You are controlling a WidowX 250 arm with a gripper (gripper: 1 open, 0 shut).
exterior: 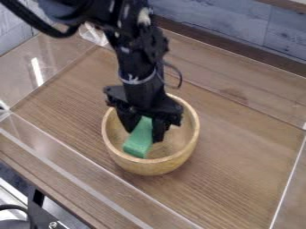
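Observation:
A wooden bowl (pixel 166 157) sits near the middle of the camera view on the wooden table. Inside it, toward the left, is a green object (pixel 140 139). My black gripper (pixel 141 120) comes down from the upper left over the bowl, shut on the green object, whose upper end is covered by the gripper. The fingertips are dark and hard to make out against each other.
The wooden table (pixel 239 170) is clear to the right and left of the bowl. A bluish plank wall (pixel 239 36) runs along the back. Dark cables show at the lower left corner.

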